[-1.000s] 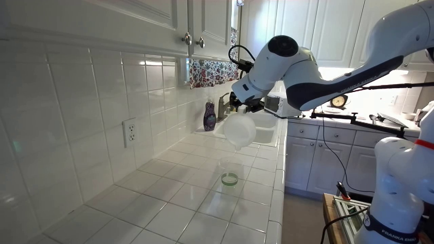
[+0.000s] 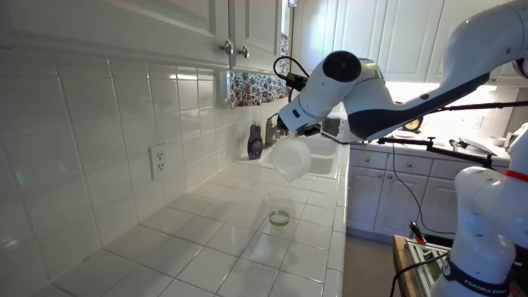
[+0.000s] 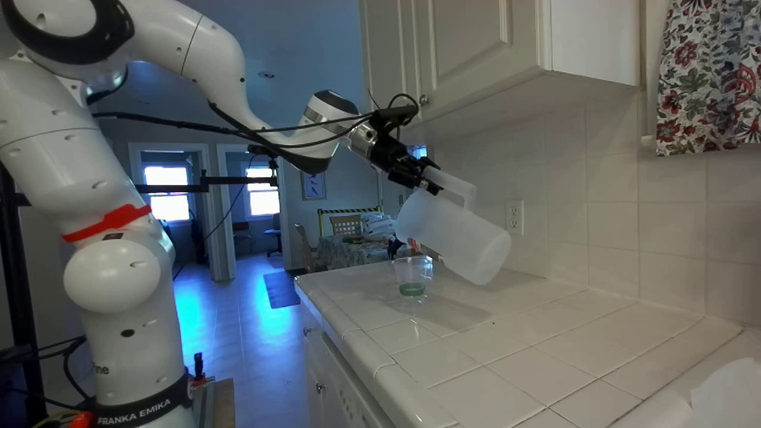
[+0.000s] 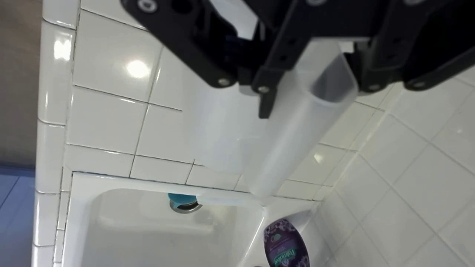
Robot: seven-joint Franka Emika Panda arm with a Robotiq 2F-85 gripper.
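Observation:
A translucent white pitcher (image 3: 460, 235) hangs tilted on its side above the counter, its handle uppermost. My gripper (image 3: 429, 178) is shut on that handle (image 4: 289, 142). In exterior view 1 the round mouth of the pitcher (image 2: 292, 157) faces the camera, spout downward. Below it stands a clear plastic cup (image 2: 281, 205), upright on the tiles, with a green band low on it; whether that is liquid or a marking I cannot tell. The spout appears above the cup, apart from it. No stream of liquid shows. Dark finger parts (image 4: 267, 104) lie against the handle in the wrist view.
Behind the pitcher is a white sink (image 2: 319, 163) with a faucet (image 2: 270, 131) and a purple soap bottle (image 2: 255, 142). A tiled wall with an outlet (image 2: 158, 161) borders the counter. Cabinets (image 3: 485, 43) hang overhead. The near counter is clear.
My wrist has dropped slightly and shifted a little left in exterior view 1. The pitcher stays at nearly the same place and tilt. The cup has not moved.

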